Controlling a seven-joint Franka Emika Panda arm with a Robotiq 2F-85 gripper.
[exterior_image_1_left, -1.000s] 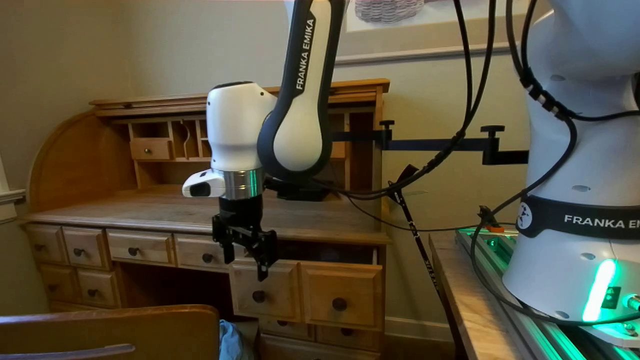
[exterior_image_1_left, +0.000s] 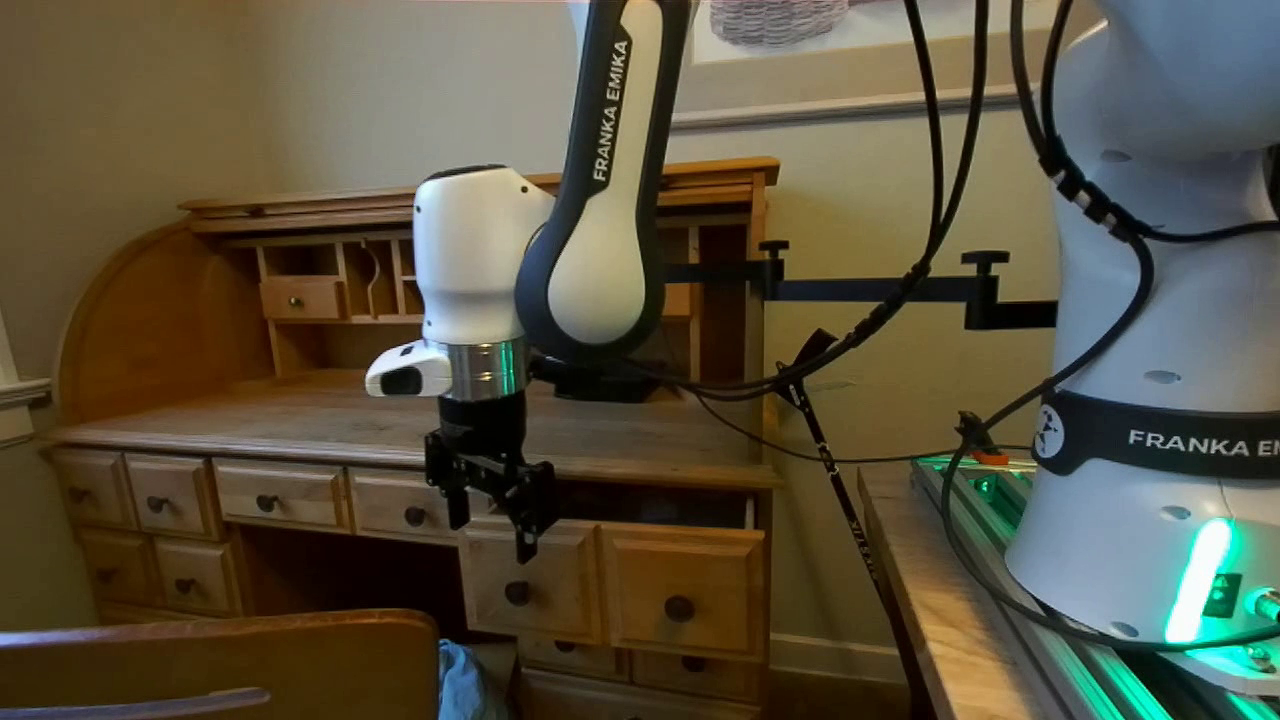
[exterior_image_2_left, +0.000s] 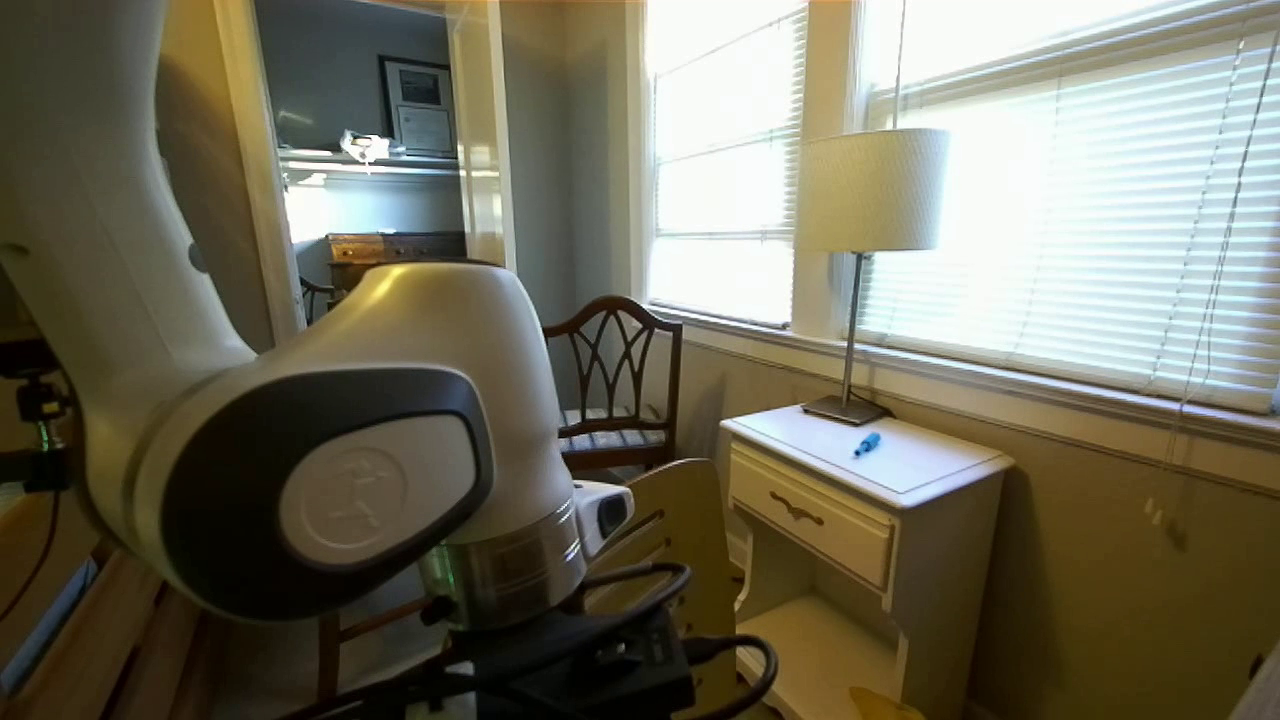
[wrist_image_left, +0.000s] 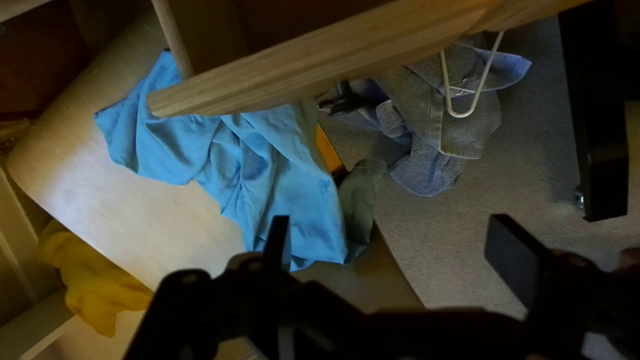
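Observation:
My gripper (exterior_image_1_left: 489, 516) hangs in front of the roll-top desk, close to a wide lower drawer (exterior_image_1_left: 612, 582) that is pulled out from the desk. In the wrist view the fingers (wrist_image_left: 277, 243) stand wide apart, with nothing between them. Beyond them, a light blue cloth (wrist_image_left: 252, 168) lies over a pale wooden seat and hangs past its edge. A grey garment (wrist_image_left: 429, 114) lies on the carpet, with a pale hanger (wrist_image_left: 474, 99) on it. Farther left in the wrist view is a yellow cloth (wrist_image_left: 93, 282).
A wooden chair back (exterior_image_1_left: 216, 666) stands in the foreground before the desk. The desktop (exterior_image_1_left: 276, 414) is mostly clear. By the window, a white nightstand (exterior_image_2_left: 828, 462) bears a lamp (exterior_image_2_left: 876, 192) and a small blue object (exterior_image_2_left: 867, 444). Cables (exterior_image_1_left: 894, 306) loop beside the arm.

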